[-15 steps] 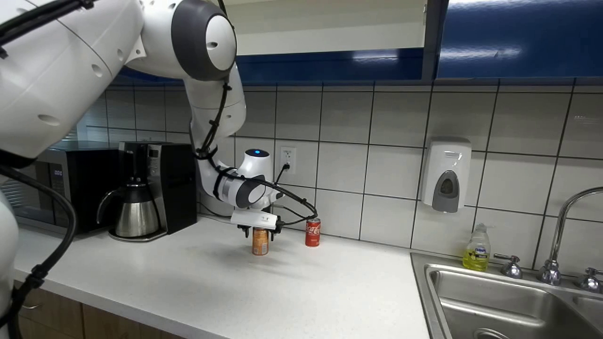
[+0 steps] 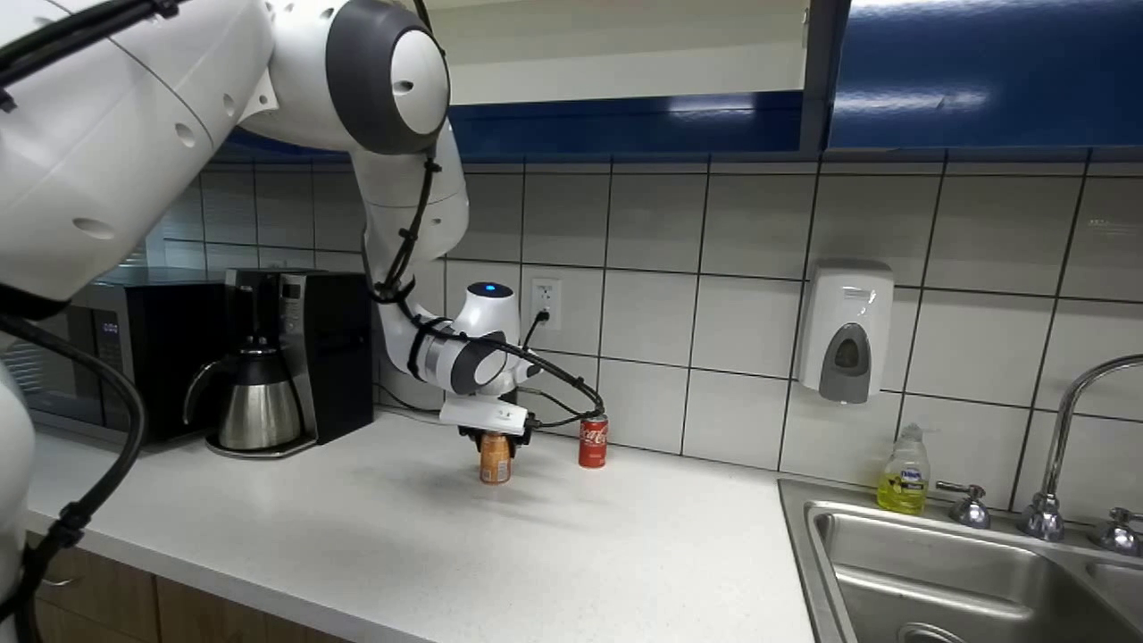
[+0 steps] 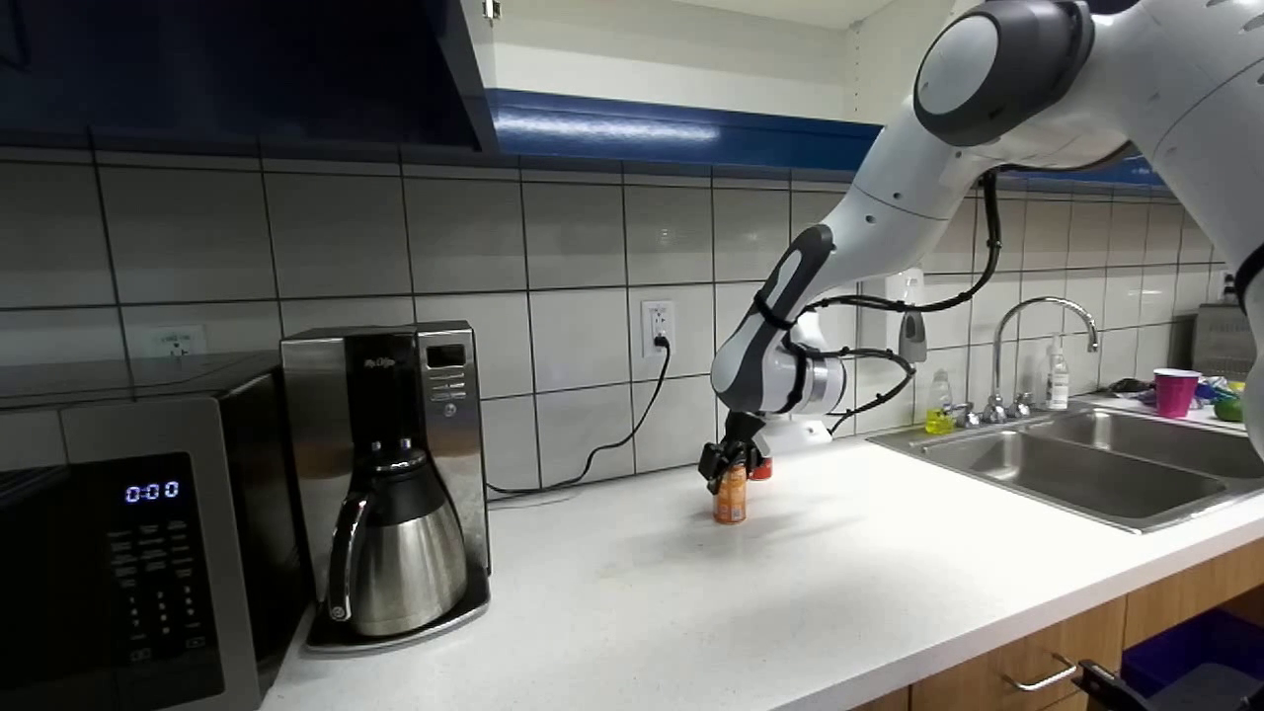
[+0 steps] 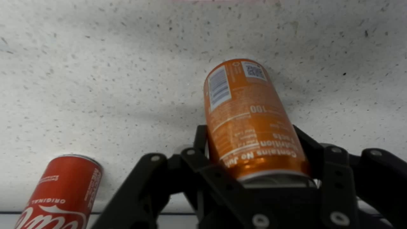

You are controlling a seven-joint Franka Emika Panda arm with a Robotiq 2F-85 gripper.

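Note:
Upright on the white counter stands an orange can [image 2: 495,461], its upper part hidden by my gripper [image 2: 495,438] in exterior view 1. In the wrist view, black fingers [image 4: 201,139] press against both sides of the orange can [image 4: 251,118], so my gripper is shut on it. Exterior view 2 shows the same can [image 3: 730,498] beneath my gripper [image 3: 732,464]. A red Coca-Cola can [image 2: 592,443] stands apart, to the right of it and close to the wall. The red can [image 4: 63,194] shows at lower left in the wrist view.
A coffee maker with a steel carafe [image 2: 259,402] and a microwave [image 3: 130,533] occupy the counter's left end. At the right are the sink [image 2: 943,557] and a soap bottle [image 2: 905,471]. The counter [image 2: 600,557] in front is bare.
My gripper's fingers were spread on either side of the orange can; now they have closed against it. The arm has barely shifted, and the red can is where it was.

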